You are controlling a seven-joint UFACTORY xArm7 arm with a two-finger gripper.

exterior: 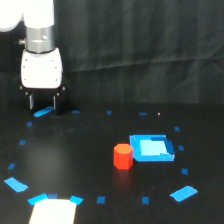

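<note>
My gripper (42,102) hangs at the upper left, its two dark fingers pointing down and well apart. Nothing shows between them. Far from it, right of the middle, a small red block (123,156) with a many-sided outline rests on the black table. A blue tray or square (137,139) lies just right of the block, with a white piece (153,147) on it. The red block covers part of the tray's left edge; whether the two touch I cannot tell.
A cream-coloured square (52,212) is cut off by the bottom edge at the left. Blue tape pieces (184,193) are scattered over the dark table. The middle left of the table is otherwise bare. A black curtain (140,50) hangs behind.
</note>
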